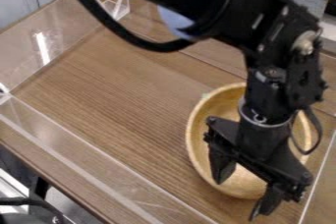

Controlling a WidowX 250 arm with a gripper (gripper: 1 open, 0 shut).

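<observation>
My black gripper [245, 177] hangs low over a pale yellow bowl [205, 122] at the right of the camera view, its fingers reaching into and across the bowl's front part. The gripper is open. The bowl's inside is largely hidden behind the gripper and arm, so I cannot tell what is in it.
The wooden tabletop [108, 104] is clear to the left and front left, with clear edging along its left side. A blue item at the back is mostly behind the arm.
</observation>
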